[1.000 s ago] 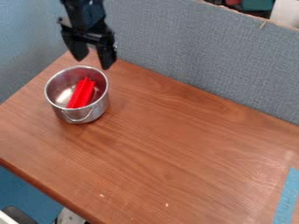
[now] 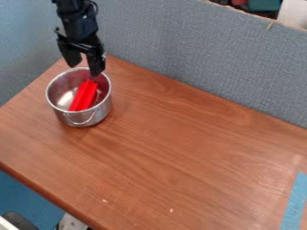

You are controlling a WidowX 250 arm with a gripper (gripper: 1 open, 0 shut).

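A steel pot (image 2: 64, 112) stands at the left of the wooden table, with a red object (image 2: 84, 97) lying in it. My black gripper (image 2: 84, 68) hangs over the back part of the pot, its fingers open and pointing down. The red object is below the fingertips, and nothing shows between them.
The wooden table (image 2: 180, 153) is bare to the right of the pot. Padded grey walls (image 2: 192, 49) border it at the back and left. A blue tape strip (image 2: 293, 198) lies at the right edge.
My gripper has moved down and slightly left, from behind the pot to over it. The pot and red object look unchanged.
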